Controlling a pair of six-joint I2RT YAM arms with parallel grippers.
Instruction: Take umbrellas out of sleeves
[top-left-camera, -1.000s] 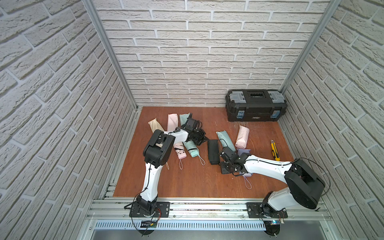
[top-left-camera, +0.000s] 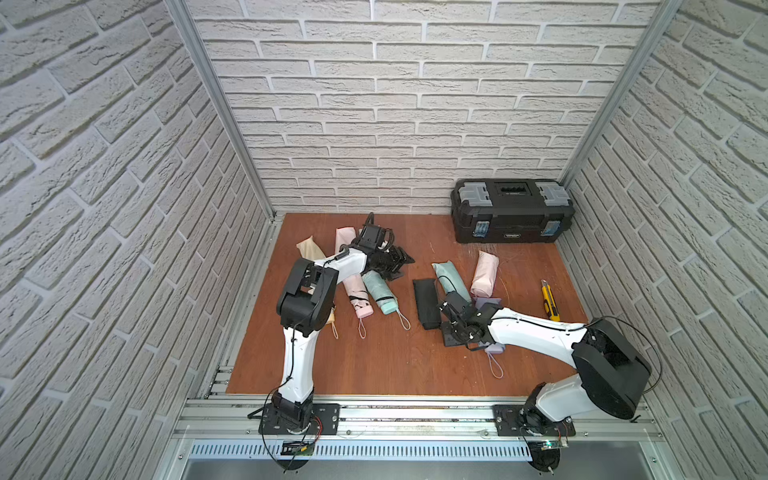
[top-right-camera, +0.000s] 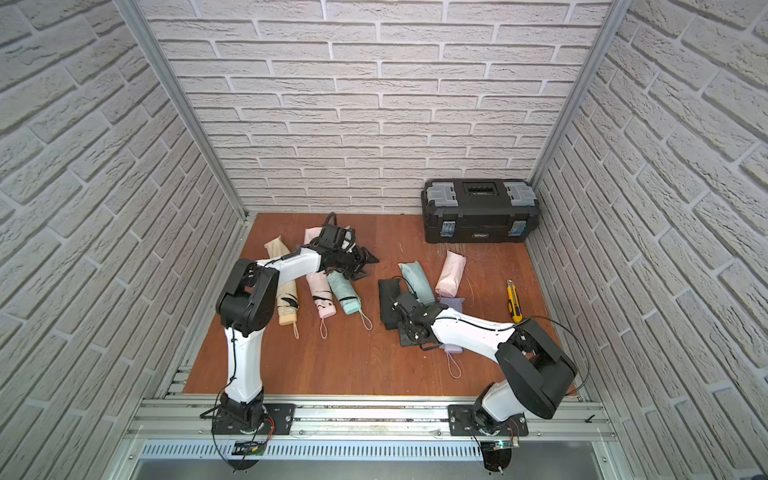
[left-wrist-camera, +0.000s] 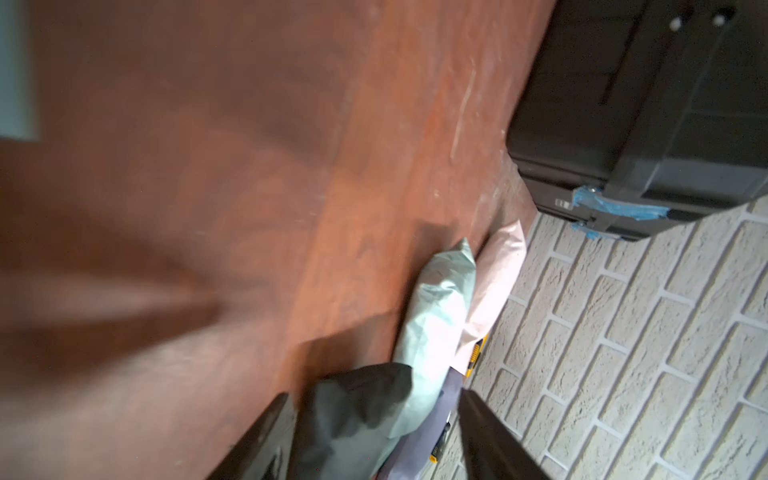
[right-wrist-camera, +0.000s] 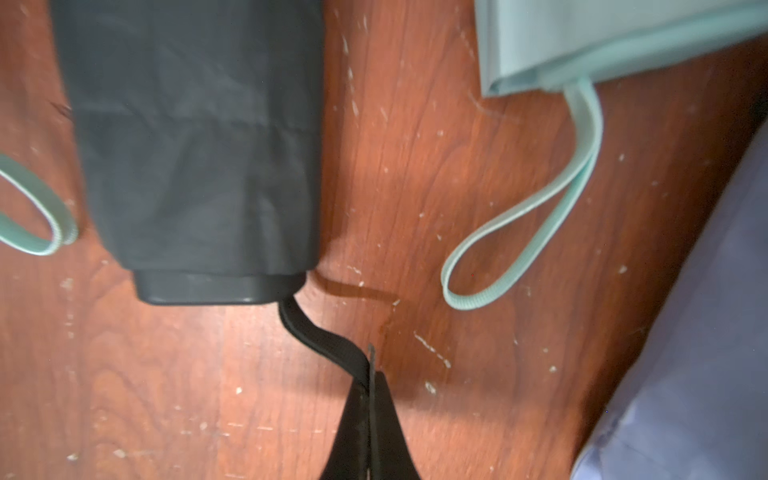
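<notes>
A black sleeved umbrella (top-left-camera: 425, 300) (right-wrist-camera: 192, 160) lies flat near the middle. My right gripper is shut at the end of its black wrist strap (right-wrist-camera: 320, 336); whether the strap is pinched or lying behind the fingertips is hard to tell. My left gripper stands open above the table, up-left of the black umbrella, over the left mint umbrella (top-left-camera: 380, 292). Pink (top-left-camera: 356, 296) and beige (top-right-camera: 286, 304) umbrellas lie left of it. On the right lie a mint (top-left-camera: 448, 276), a pink (top-left-camera: 485, 273) and a lilac umbrella (right-wrist-camera: 680, 360).
A black toolbox (top-left-camera: 512, 216) stands at the back right. A yellow utility knife (top-left-camera: 549, 300) lies at the right edge. Bare table (top-left-camera: 376, 360) shows at the front middle and at the back, left of the toolbox.
My left gripper has moved slightly left and toward the back, away from the black umbrella. My right arm shows no visible change.
</notes>
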